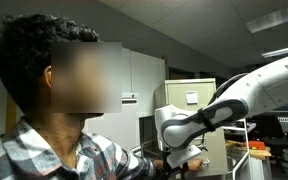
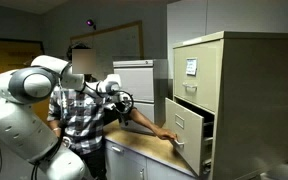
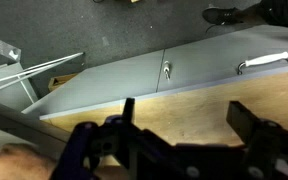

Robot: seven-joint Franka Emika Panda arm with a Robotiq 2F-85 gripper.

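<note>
My gripper is open, its two dark fingers wide apart over a wooden countertop (image 3: 179, 118), with nothing between them. In exterior view 2 the gripper (image 2: 122, 110) hangs above the left part of that counter. To its right stands a tan filing cabinet (image 2: 249, 95), whose lower drawer (image 2: 188, 132) is pulled out and tilted. A person in a plaid shirt (image 2: 76, 112) stands behind the arm and stretches a hand (image 2: 166, 134) to the drawer. The gripper (image 1: 181, 163) is partly hard to make out in exterior view 1.
A grey drawer cabinet (image 2: 142, 77) stands behind the counter. Below the counter are grey fronts with a handle (image 3: 268, 61) and a small lock (image 3: 167, 69). The person's bare skin (image 3: 16, 163) shows close to the gripper at lower left. Dark floor (image 3: 114, 28) lies beyond.
</note>
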